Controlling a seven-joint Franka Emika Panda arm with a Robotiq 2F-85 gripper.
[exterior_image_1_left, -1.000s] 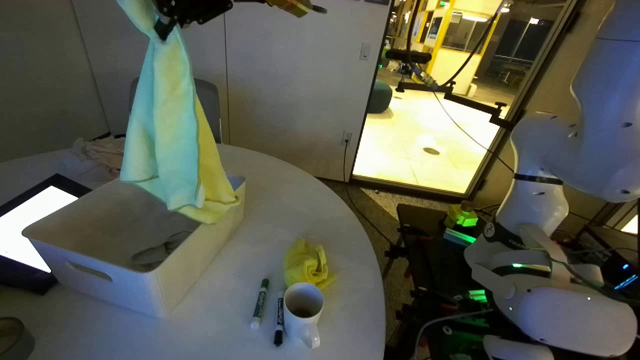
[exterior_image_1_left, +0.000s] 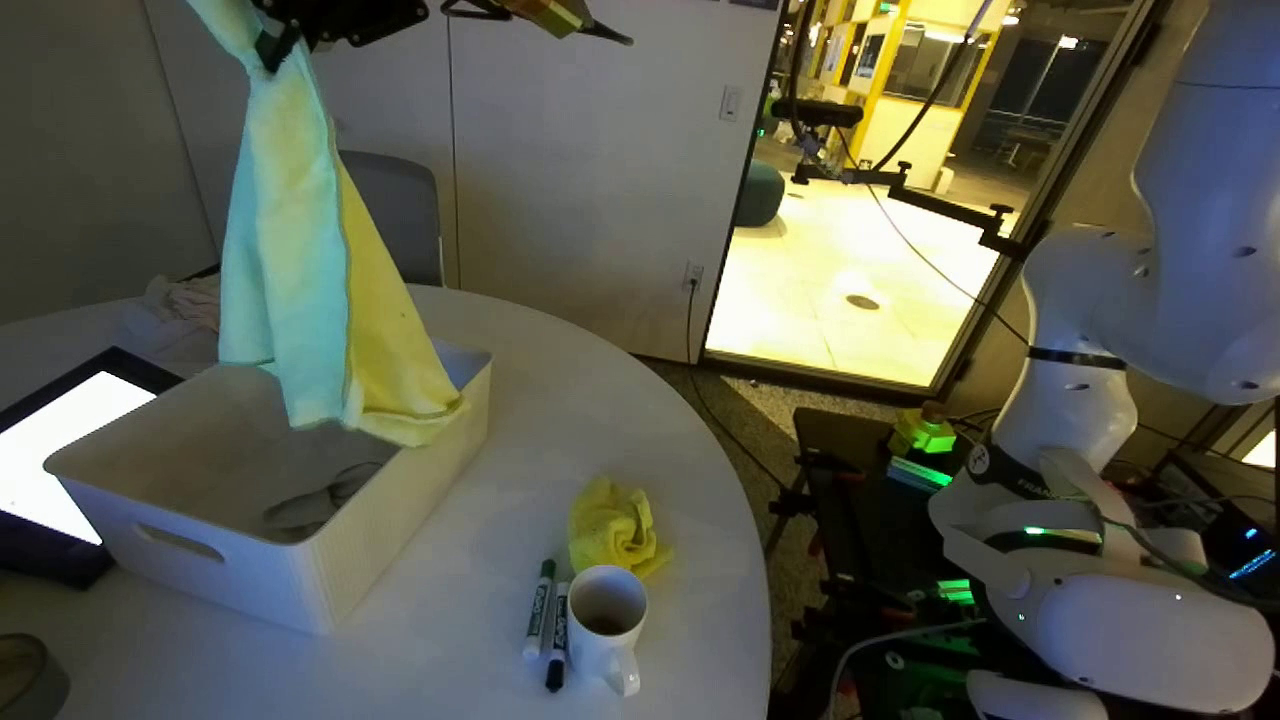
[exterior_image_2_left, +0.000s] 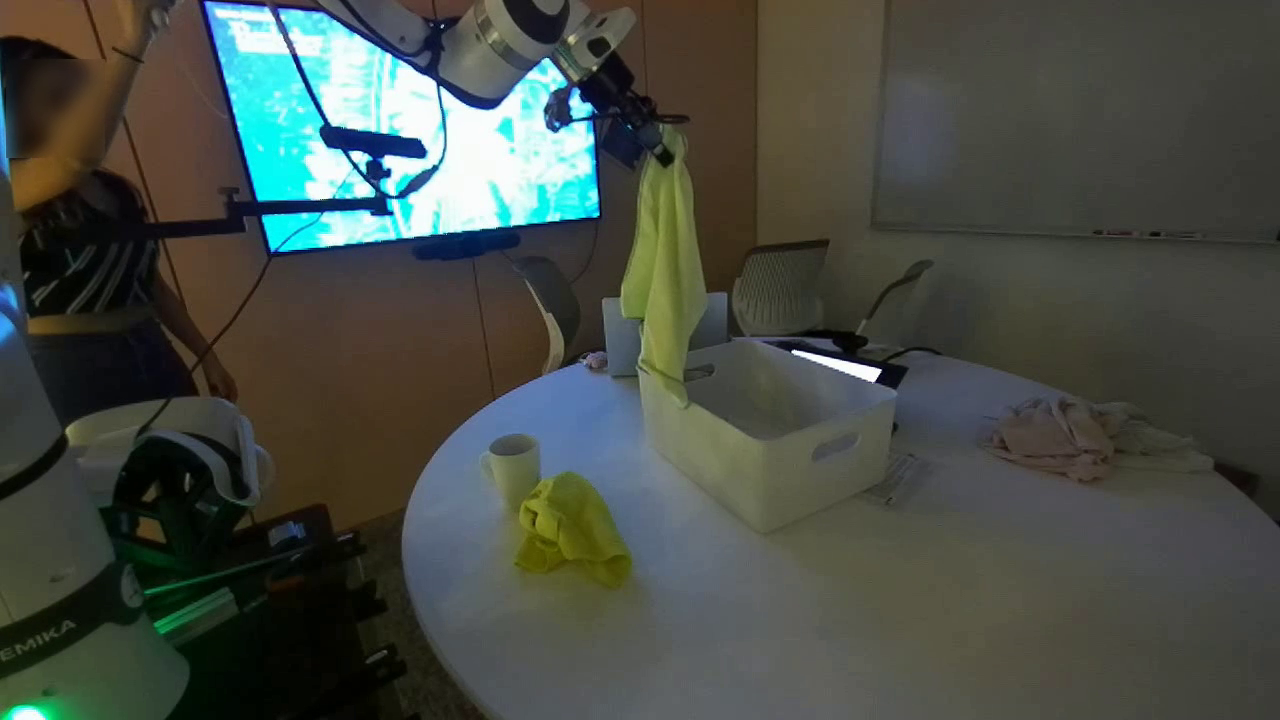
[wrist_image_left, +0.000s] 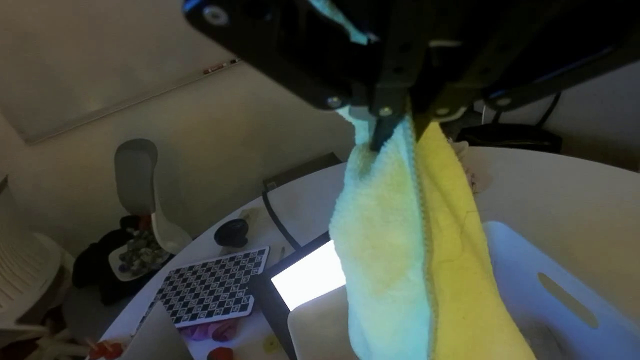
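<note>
A long yellow towel (exterior_image_1_left: 288, 240), tinted pale blue-green on one face, hangs from my gripper (exterior_image_1_left: 274, 54), which is shut on its upper part. In the wrist view the fingers (wrist_image_left: 384, 129) pinch the towel (wrist_image_left: 384, 240) and its folds drop straight down. Below is a white box (exterior_image_2_left: 768, 480) with handle slots. The towel's lower end (exterior_image_2_left: 663, 366) hangs at the box's rim on the side near the mug; whether it touches the rim I cannot tell. Inside the box lies something grey (exterior_image_1_left: 318, 498).
Two markers (exterior_image_1_left: 540, 608) lie beside a white mug (exterior_image_1_left: 606, 618), with a crumpled yellow cloth (exterior_image_1_left: 614, 528) against it. A lit tablet (exterior_image_1_left: 84, 444) adjoins the box. Pinkish cloths (exterior_image_2_left: 1062, 438) lie farther off. The table's near side in exterior view 2 is clear.
In exterior view 1, my gripper and the towel have moved left and slightly up, away from the mug. The green-capped marker has shifted right, closer to the other marker.
</note>
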